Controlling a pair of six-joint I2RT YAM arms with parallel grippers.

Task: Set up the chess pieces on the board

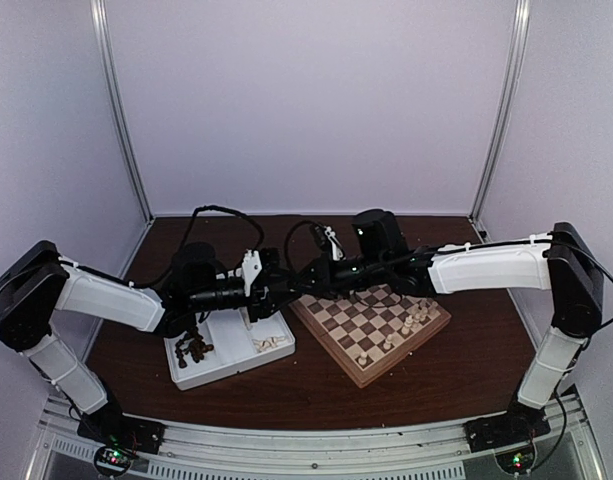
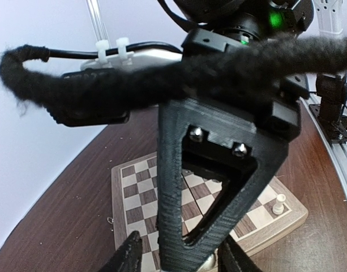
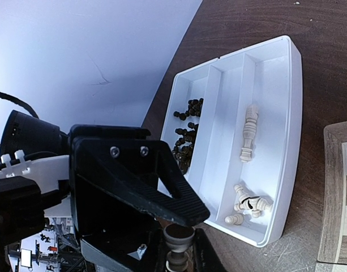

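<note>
My left gripper and right gripper meet above the gap between tray and board, overlapping. A pale piece sits upright among their black fingers, low in the right wrist view; which fingers grip it is unclear. In the left wrist view the right gripper's body hides much of the checkered board. Several white pieces stand on the board's near right side, among them a pawn. The white tray holds dark pieces in one compartment and white pieces in another.
The wooden table is clear around the board's right and front. Pale walls close in the back and sides. The board's rim lies close beside the tray.
</note>
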